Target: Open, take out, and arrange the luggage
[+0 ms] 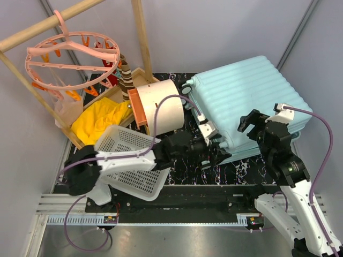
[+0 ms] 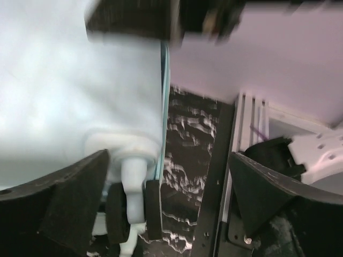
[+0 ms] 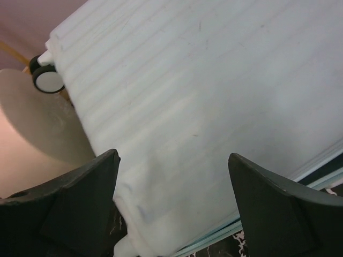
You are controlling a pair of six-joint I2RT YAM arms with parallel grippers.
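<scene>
The light blue ribbed suitcase (image 1: 249, 93) lies on the dark marble top at the right. My left gripper (image 1: 211, 152) is at its near-left corner, open; in the left wrist view the corner wheel fitting (image 2: 134, 179) sits between its fingers, with blurred surfaces around. My right gripper (image 1: 256, 122) stands open above the suitcase's right part; the right wrist view shows the lid (image 3: 187, 96) below its open fingers, with nothing held.
Left of the suitcase are a cream cylindrical box (image 1: 163, 110), a white plastic basket (image 1: 136, 182) and a wooden rack (image 1: 142, 43) with a pink clip hanger (image 1: 72, 67) and yellow cloth (image 1: 99, 120).
</scene>
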